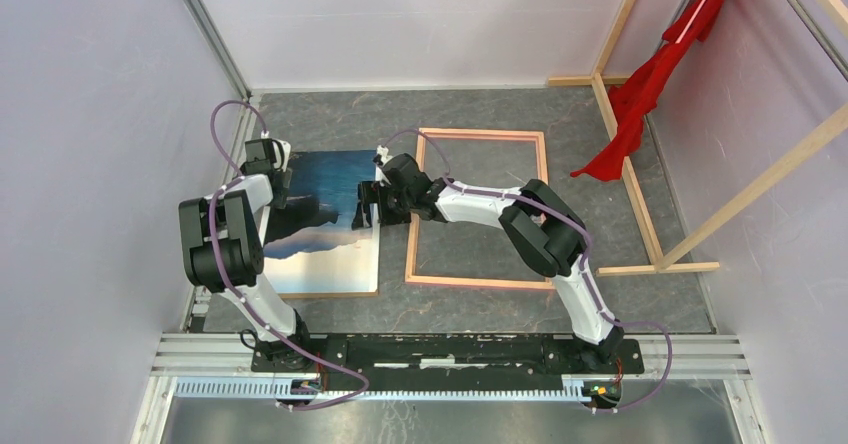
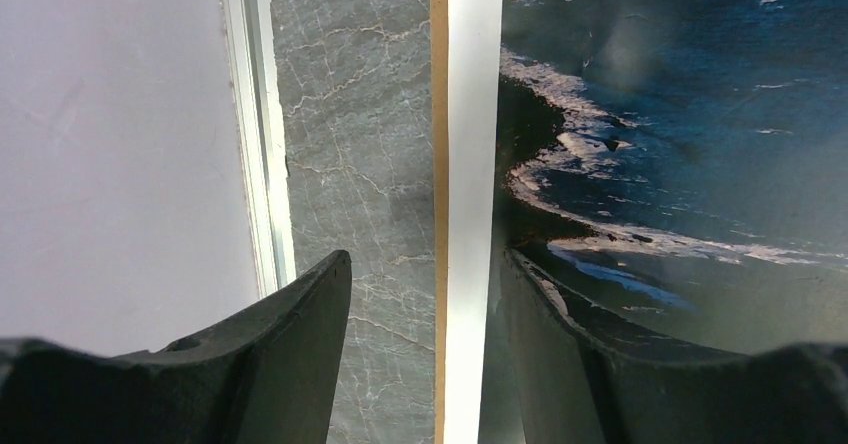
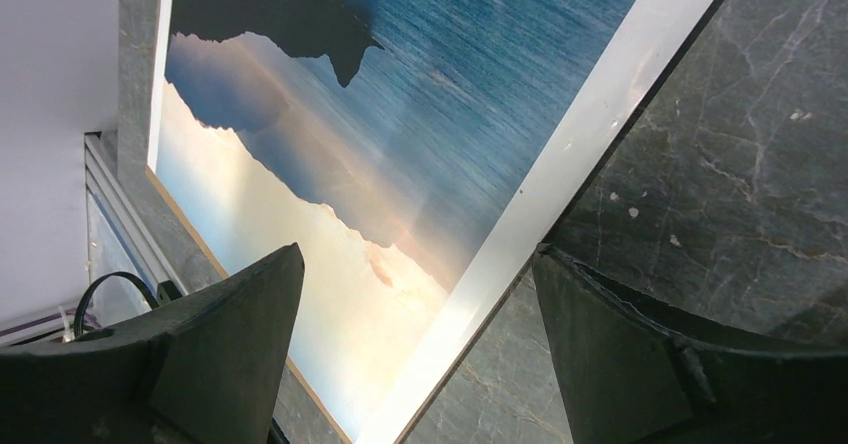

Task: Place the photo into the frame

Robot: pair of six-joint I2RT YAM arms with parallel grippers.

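Note:
The photo (image 1: 330, 264), a seascape print with white side borders on a board, lies flat at the left of the table. My left gripper straddles its left edge, fingers apart: one outside over the table, the other above the picture. Across the opposite edge stands my right gripper, open, with the white border running between its fingers at a slant. Neither gripper visibly pinches the board. The wooden frame (image 1: 480, 282) lies empty to the right of the photo, partly covered by my right arm.
A wooden stand (image 1: 640, 199) with a red cloth (image 1: 635, 104) hanging on it occupies the right side. Close to the photo's left runs the side wall (image 2: 120, 144). Bare grey table (image 1: 400, 109) shows behind the photo and frame.

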